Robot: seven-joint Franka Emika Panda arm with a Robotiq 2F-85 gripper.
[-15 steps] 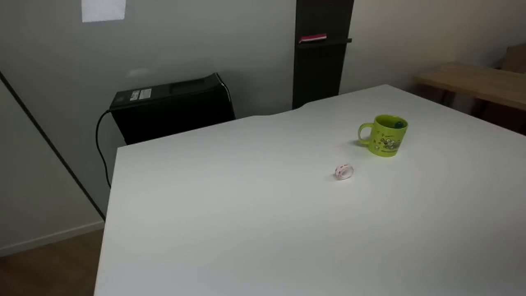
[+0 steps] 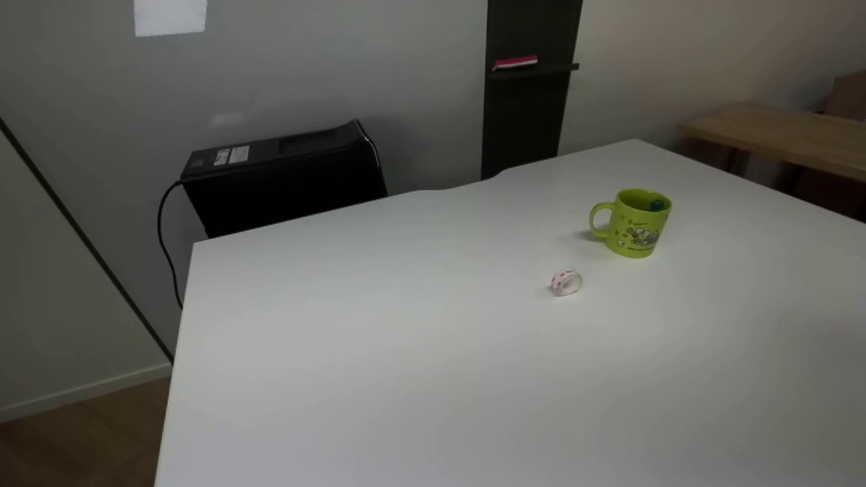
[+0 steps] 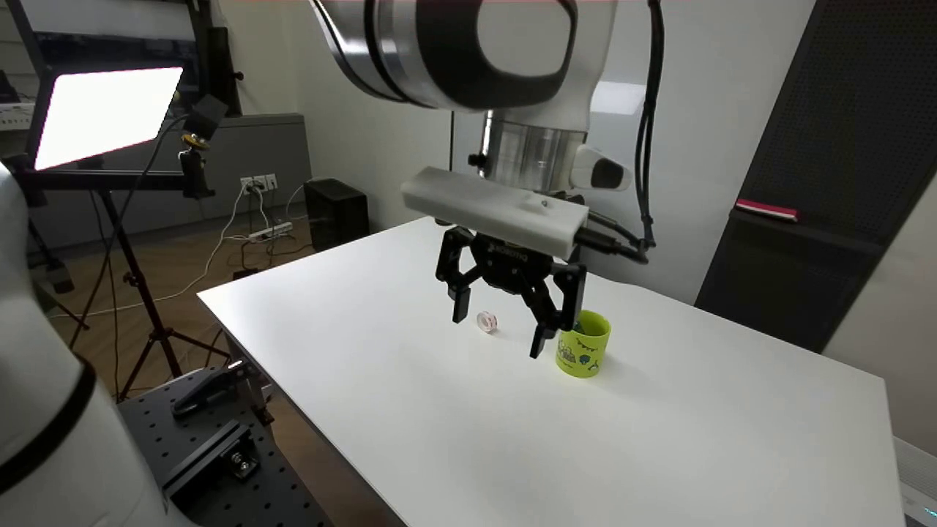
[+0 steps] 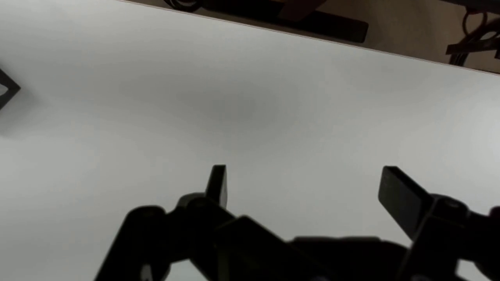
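Note:
On the white table (image 2: 365, 341) stands an upright lime-green mug (image 2: 637, 227) with printed figures and its handle to the left in exterior view 1. A small dark green item (image 2: 656, 205) shows inside its rim. Beside the mug, a short distance apart, rests a small white roll of tape with red marks (image 2: 566, 283). Exterior view 2 has the same mug (image 3: 583, 350) and roll (image 3: 487, 321). My gripper (image 3: 496, 337) is raised above the table, its fingers wide apart and empty. In the wrist view the gripper is open over bare tabletop; neither mug nor roll appears there.
A black box-shaped appliance (image 2: 284, 170) stands beyond the table's back edge. A bright light panel on a tripod (image 3: 110, 114) is off the table at left. Most of the tabletop is clear. A dark angular piece (image 4: 7, 89) enters the wrist view at left.

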